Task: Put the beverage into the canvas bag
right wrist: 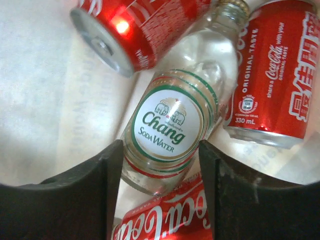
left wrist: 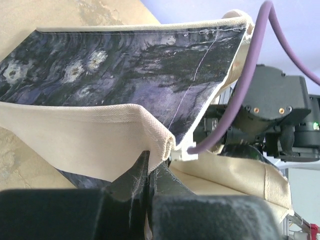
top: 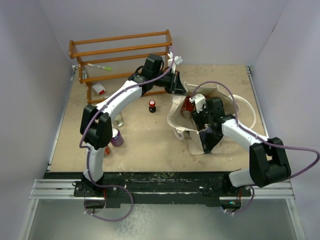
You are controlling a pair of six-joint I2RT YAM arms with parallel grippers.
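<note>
The canvas bag (top: 177,117) stands open at the right of the table. My left gripper is shut at its rim, the cream cloth (left wrist: 85,135) at its fingertips. Inside the bag, my right gripper is part open around a Chang soda water bottle (right wrist: 167,120); I cannot tell whether the fingers press on it. Red Coca-Cola cans (right wrist: 270,75) lie on both sides of the bottle.
A small dark bottle with red cap (top: 152,106), a purple can (top: 117,139) and a glass (top: 118,120) stand left of the bag. A wooden rack (top: 120,37) is at the back; the front middle is clear.
</note>
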